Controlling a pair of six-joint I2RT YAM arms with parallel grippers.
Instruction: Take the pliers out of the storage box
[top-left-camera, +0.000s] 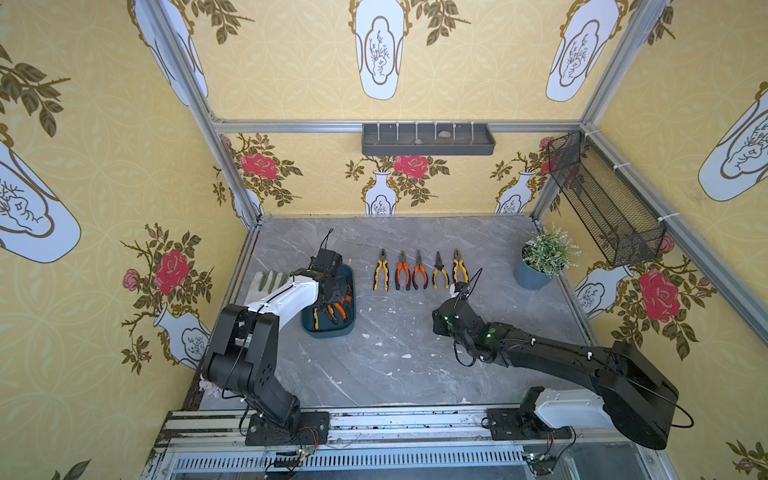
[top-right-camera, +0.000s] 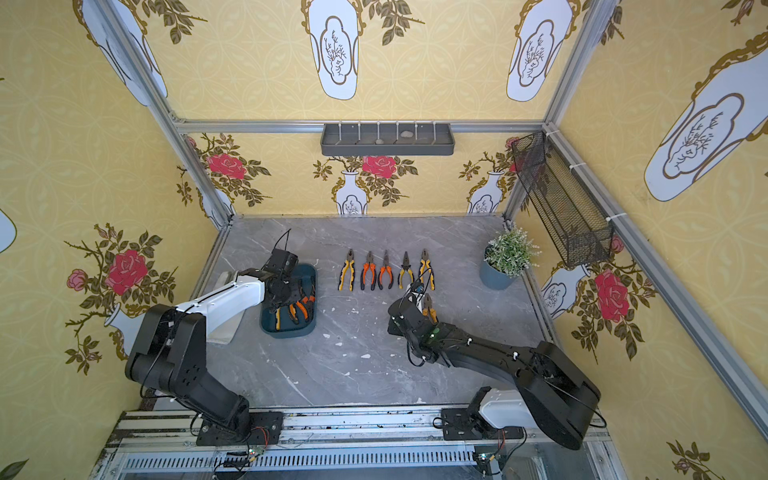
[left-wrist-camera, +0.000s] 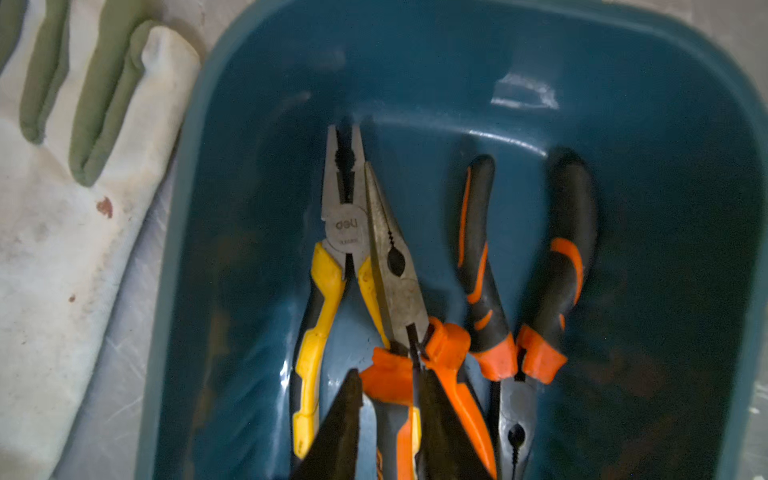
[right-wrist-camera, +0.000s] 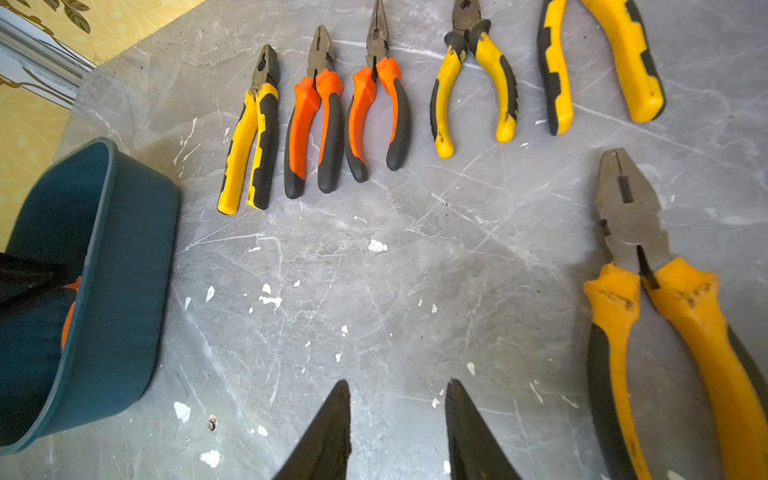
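Observation:
In the left wrist view the dark blue storage box holds several pliers. Yellow-handled pliers lie at the left, fingers toward the top. Crossing close beside them are orange long-nose pliers; to their right are black-and-orange pliers with handles toward the top. My left gripper is over the orange handles, its fingertips apart; I cannot tell whether they touch. Over bare table, my right gripper stands open and empty, left of large yellow pliers.
A row of several pliers lies on the table behind the right gripper. Left of the box is a glove. A potted plant stands at the right. Bare table lies between box and right gripper.

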